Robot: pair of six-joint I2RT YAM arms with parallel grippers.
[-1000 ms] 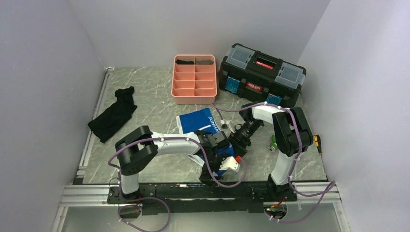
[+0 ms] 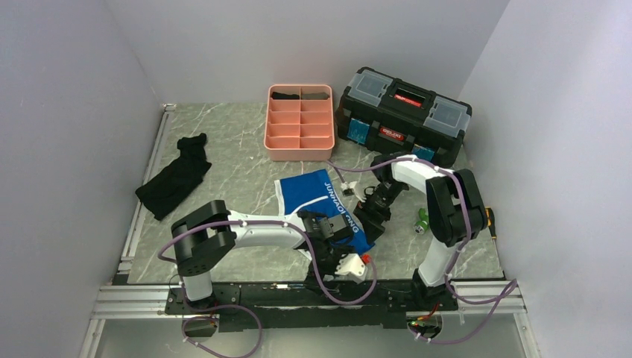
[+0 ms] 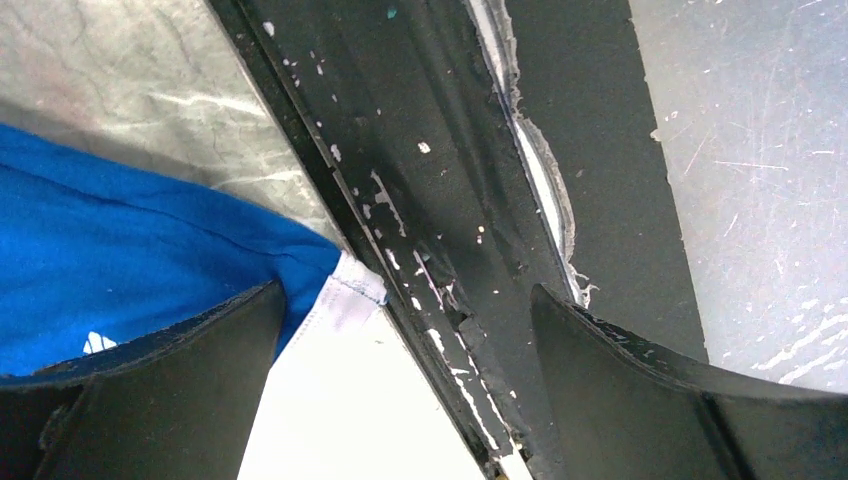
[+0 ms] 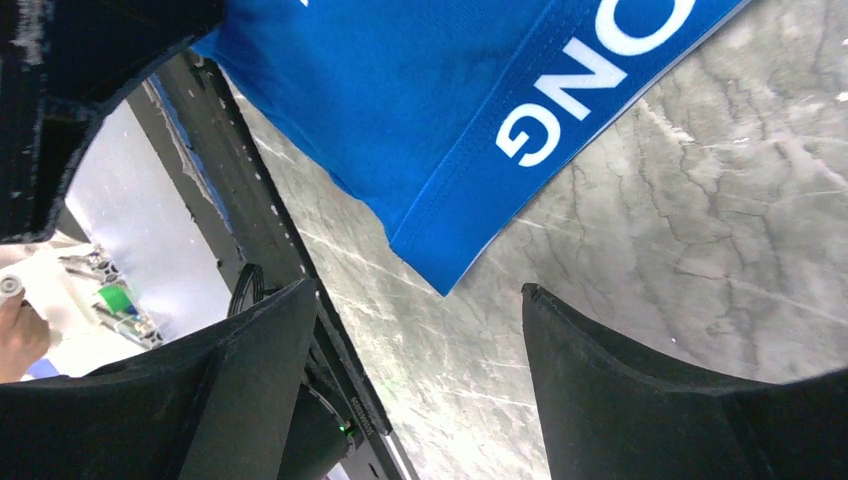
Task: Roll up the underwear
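Blue underwear [image 2: 308, 188] with a white edge and white lettering lies spread on the table, its near part covered by the left arm in the top view. My left gripper is open over its near edge; a blue corner with white trim [image 3: 345, 285] lies by the left finger, loose. At the cloth's right side, my right gripper stands part open with bare tabletop between its fingers. Ahead of it lies the lettered waistband's end [image 4: 450, 230], flat and not gripped.
A pink divided box [image 2: 300, 153] with dark items in its back compartments stands at the back. A black toolbox [image 2: 402, 112] is to its right, black cloth [image 2: 175, 179] at left. A green can [image 2: 422, 221] stands near the right arm.
My left gripper has drawn slightly left and toward the near edge, leaving more of the lettering visible. The right gripper has shifted slightly, and the blue cloth shows beside it on the left in the top view.
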